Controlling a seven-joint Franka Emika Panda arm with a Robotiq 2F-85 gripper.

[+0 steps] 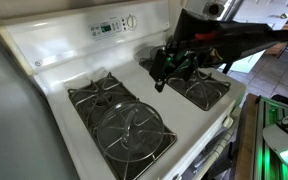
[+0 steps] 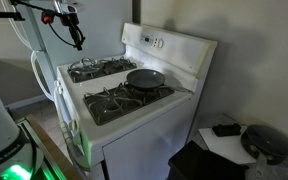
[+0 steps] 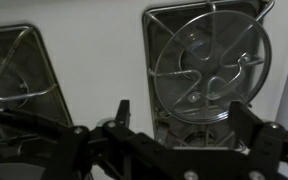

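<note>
A round clear glass lid with a clear handle rests on the left burner grate. Under my wrist camera the same lid shows slightly right of centre, beyond the fingertips. My gripper hangs above the stove, open and apart from everything on it. In the wrist view, the two dark fingers stand wide apart, with nothing held between them. A dark frying pan sits on the other burner side; in the first exterior view the arm mostly hides it.
The white stove has a raised back panel with knobs and a display. Bare stovetop lies between the grates. Past the stove's far side are a white board and a dark pot.
</note>
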